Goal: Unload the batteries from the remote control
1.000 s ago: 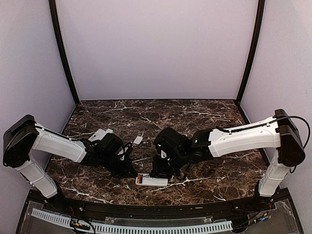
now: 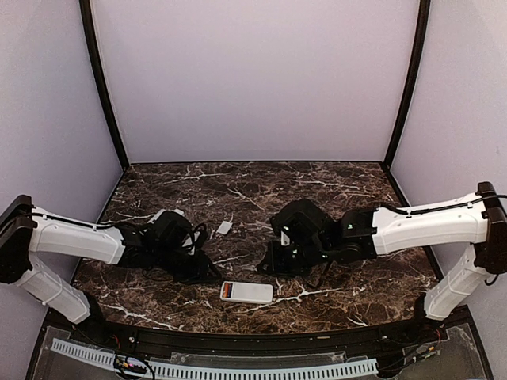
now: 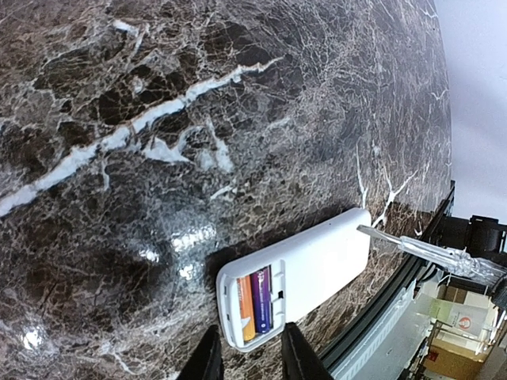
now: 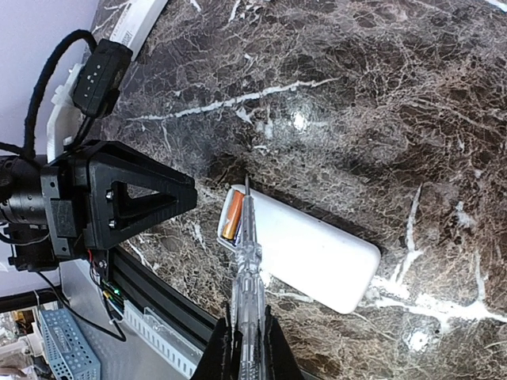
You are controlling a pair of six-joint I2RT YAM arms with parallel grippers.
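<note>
The white remote (image 2: 251, 293) lies on the dark marble table near the front, its battery bay at the left end; the left wrist view shows an orange battery (image 3: 246, 308) and a purple battery (image 3: 261, 302) inside. My left gripper (image 2: 212, 272) hangs just left of the remote, fingertips at the bottom edge of its own view; its fingers are part open, empty. My right gripper (image 2: 269, 264) is above the remote's right part, shut on a slim screwdriver (image 4: 249, 269) with a clear handle, its metal tip pointing toward the bay end from above.
A small white piece (image 2: 224, 227) lies behind the remote, and other white items (image 2: 162, 214) sit at the back left, partly hidden by the left arm. The back and right of the table are otherwise clear. Pale walls stand around the sides and back.
My right gripper has moved rightward and back from the battery bay with the screwdriver. My left gripper has shifted slightly left; the remote stays in place.
</note>
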